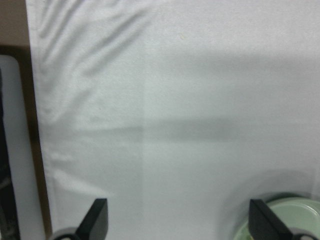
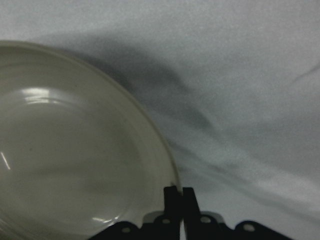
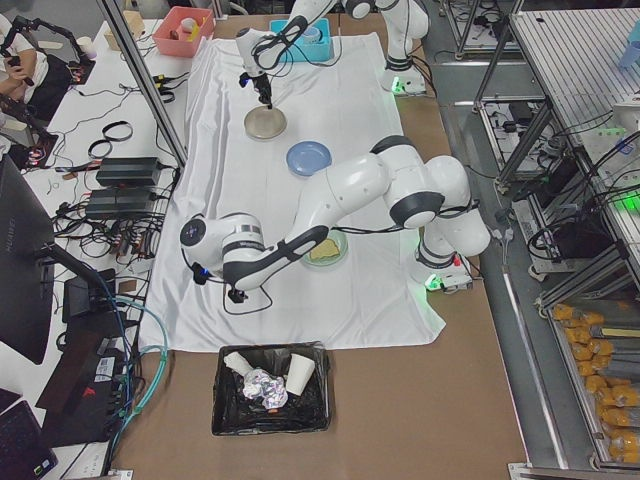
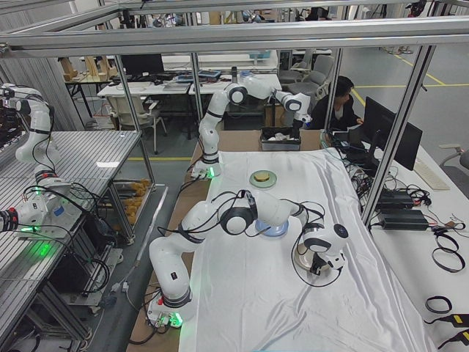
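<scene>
My left gripper (image 3: 236, 294) is open, empty, above the white cloth, beside a green plate (image 1: 292, 215) with a yellow item (image 4: 261, 177) on it. At the other end, my right gripper (image 4: 316, 267) is shut on the rim of a beige plate (image 2: 75, 140) (image 3: 264, 122). A blue plate (image 3: 308, 158) lies between the green and beige plates.
A black-lined bin (image 3: 270, 420) holds crumpled foil (image 3: 265, 388) and white items, beyond the cloth's edge. A blue container (image 3: 315, 50) and a red box (image 3: 183, 30) are at the far end. Cables and monitors line one side.
</scene>
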